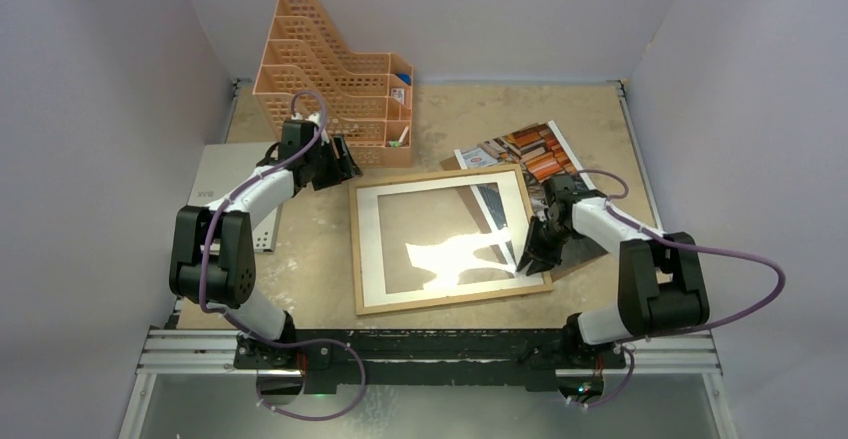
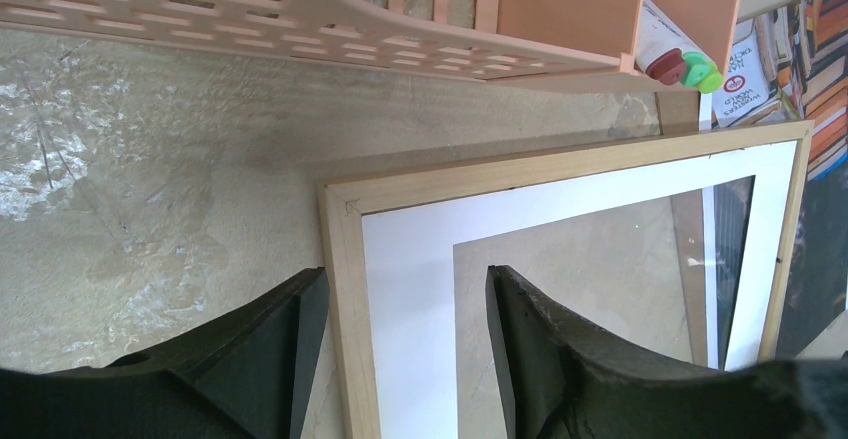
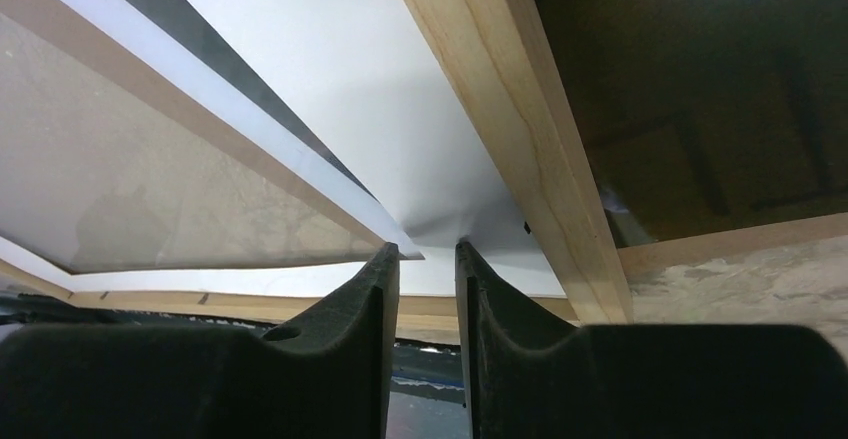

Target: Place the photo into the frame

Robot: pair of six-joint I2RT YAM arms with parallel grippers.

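A wooden photo frame [image 1: 354,244] with a white mat [image 2: 410,299] and clear middle lies on the table, strips of paper showing beneath its right part. Printed photos [image 1: 540,149] lie behind and right of it, partly under it. My left gripper is open above the frame's back-left corner. My right gripper is part open, low over the white mat at the frame's right side near the front, with nothing seen between its fingers.
A pink organizer [image 1: 330,89] with pens and small items stands at the back left. A pale board [image 1: 225,164] lies at the left under the left arm. Bare table lies left of the frame.
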